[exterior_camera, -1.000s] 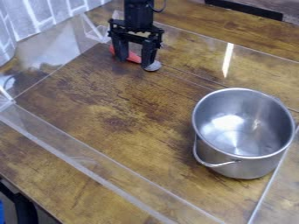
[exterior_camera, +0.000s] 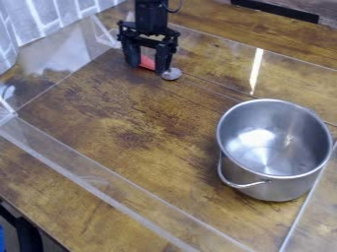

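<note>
My black gripper is low at the back of the wooden table, over a small red object with a silvery round part at its right. The gripper's fingers partly hide the red object, and whether they are shut on it I cannot tell. A large steel pot stands at the right.
Clear plastic sheeting or walls border the work area along the left, back and front. The middle and left of the wooden table are bare.
The gripper has shifted slightly left, and less of the red object shows at its left side. The pot has not moved.
</note>
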